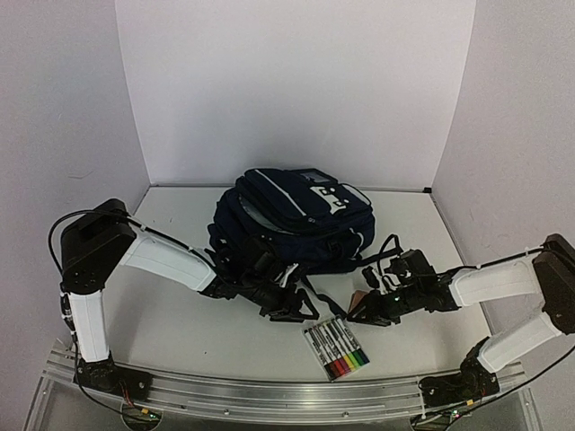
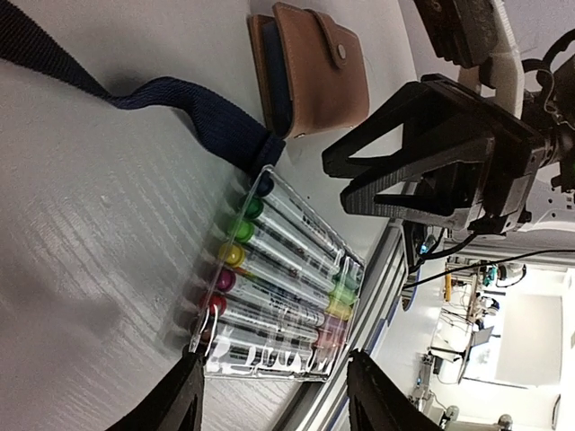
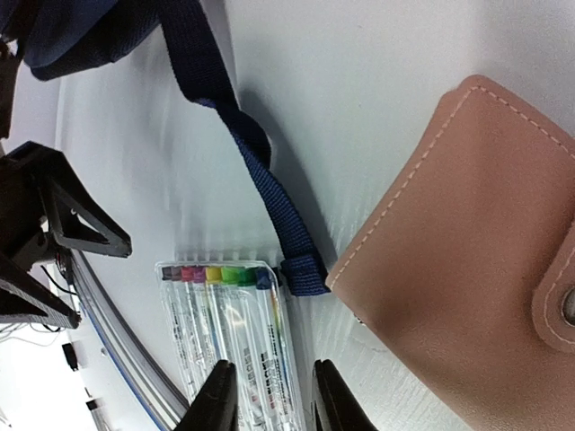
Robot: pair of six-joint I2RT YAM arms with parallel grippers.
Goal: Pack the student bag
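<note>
A clear flat case of colored markers [image 1: 336, 348] lies slanted on the table near the front edge. Behind it rests the dark blue student bag [image 1: 301, 220], tipped over with its bulk toward the back wall. My left gripper is open, and the marker case [image 2: 274, 287] shows beyond its fingers with nothing gripped. My right gripper has its fingers apart too; part of the marker case [image 3: 234, 341] appears behind the gap. To the case's right sits a tan wallet [image 3: 458, 242] with a snap flap, partly covered by the right gripper from above.
A dark strap [image 3: 260, 175] trails from the bag, its end close to the marker case and the wallet. The metal rail [image 1: 278, 391] runs along the front edge. Bare table [image 1: 198, 341] lies at the front left.
</note>
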